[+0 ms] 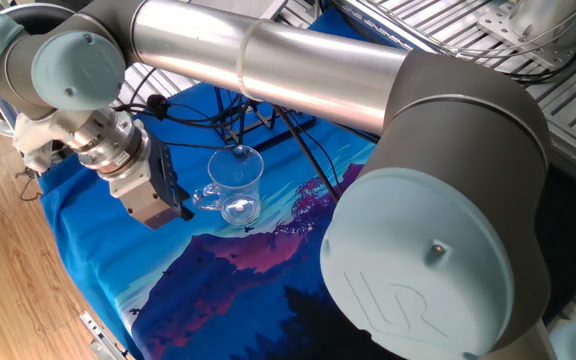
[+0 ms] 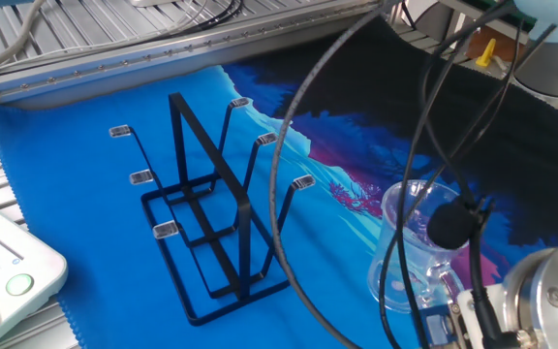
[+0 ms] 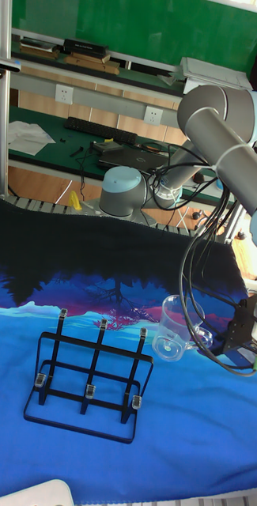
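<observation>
A clear glass mug point(image 1: 236, 185) stands upright on the blue printed cloth, its handle point(image 1: 206, 197) turned toward my gripper point(image 1: 184, 205). The gripper's dark fingers sit low beside that handle, close to it; whether they touch cannot be made out. In the second exterior view the mug point(image 2: 403, 252) is partly covered by cables and the wrist. From the third exterior view, the mug point(image 3: 172, 327) appears left of the dark gripper point(image 3: 230, 344), with cables crossing between. How far apart the fingers stand is hidden in every view.
A black wire rack point(image 2: 223, 242) with several upright clear-tipped prongs stands on the cloth point(image 2: 76, 233) near the mug. Loose cables point(image 2: 303, 97) hang from the arm. A white box with a red button point(image 2: 3, 281) lies at the table's side.
</observation>
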